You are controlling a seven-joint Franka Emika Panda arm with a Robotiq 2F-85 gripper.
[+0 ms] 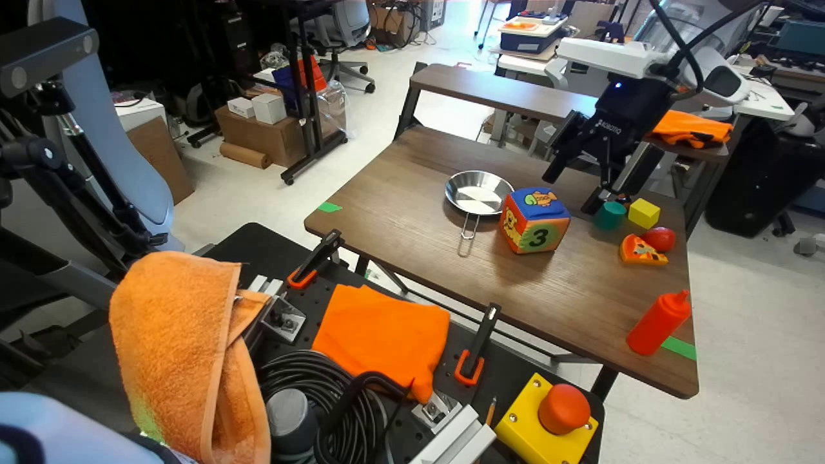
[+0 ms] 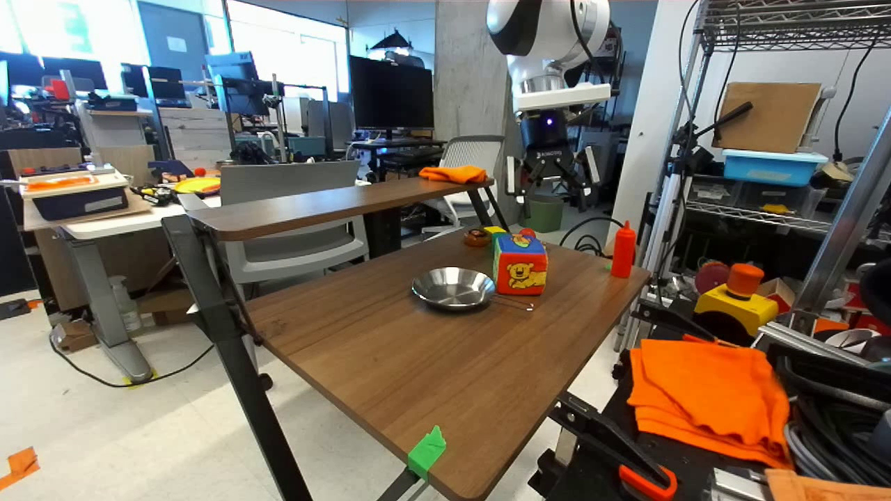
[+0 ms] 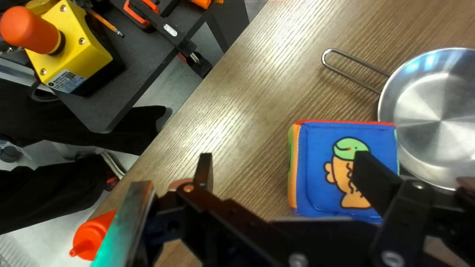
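My gripper [image 1: 570, 192] hangs over the far right part of the wooden table, its fingers spread wide and nothing between them. In the wrist view one dark finger [image 3: 374, 180] overlaps the picture of the soft blue-topped cube [image 3: 311, 178]. The cube [image 1: 535, 220] rests on the table beside a shiny metal pan [image 1: 477, 193], whose wire handle points to the near edge. To the cube's right lie a teal piece [image 1: 610, 216], a yellow block [image 1: 643, 213], a red round piece [image 1: 659, 239] and a toy pizza slice [image 1: 642, 251].
A red squeeze bottle [image 1: 659, 322] stands near the table's right front corner. Behind the table runs a raised wooden shelf [image 2: 334, 200] with an orange cloth [image 2: 455, 174]. The table's left part [image 1: 387, 185] is clear.
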